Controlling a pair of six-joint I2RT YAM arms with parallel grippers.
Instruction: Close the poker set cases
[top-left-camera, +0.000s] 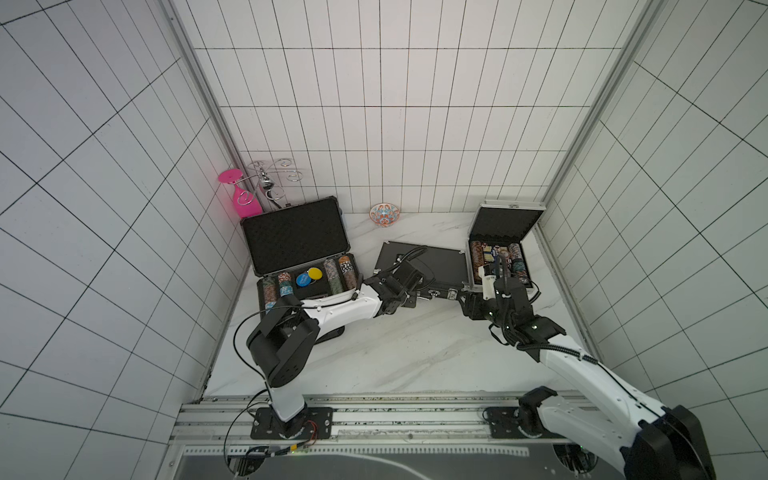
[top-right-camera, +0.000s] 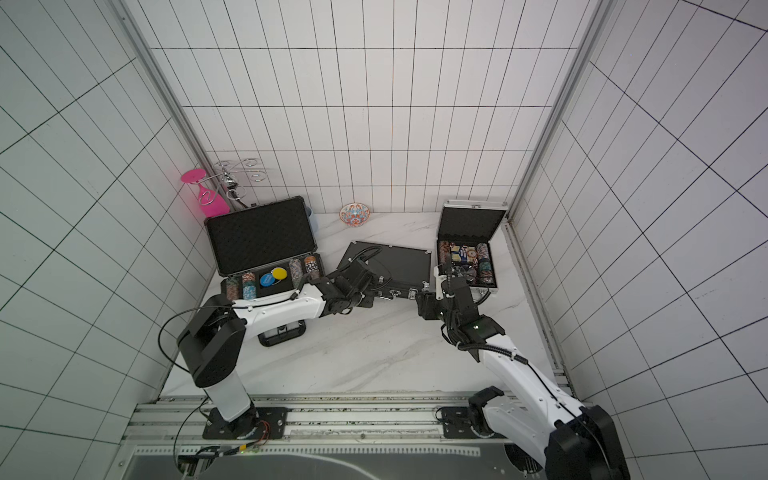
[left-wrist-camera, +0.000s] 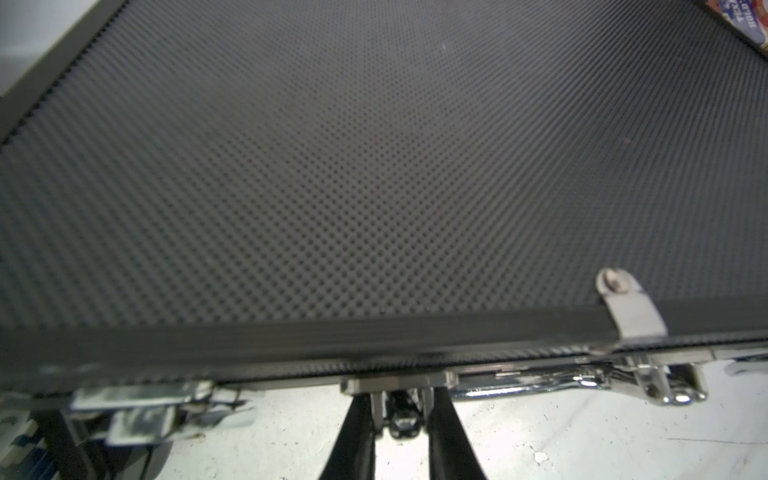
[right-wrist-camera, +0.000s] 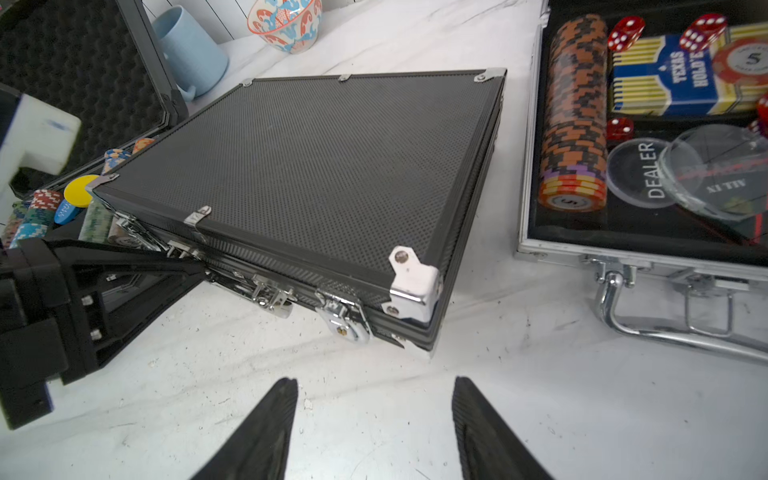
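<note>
The middle black case (right-wrist-camera: 312, 160) lies with its lid down, its front turned toward me. My left gripper is shut on metal front hardware of that case, just under the lid edge. My right gripper is open in front of the case's right front corner, nothing between its fingers. A black case (top-left-camera: 294, 232) stands open at the left with chips and yellow and blue discs inside. A silver-edged case (top-left-camera: 507, 220) stands open at the right, holding chips, cards, dice and a dealer button.
A patterned bowl (top-left-camera: 384, 213), a blue mug (right-wrist-camera: 192, 52) and a pink object with a metal rack (top-left-camera: 246, 201) stand at the back. The left arm lies over the front of the left case. Bare worktop (top-left-camera: 416, 352) spans the front.
</note>
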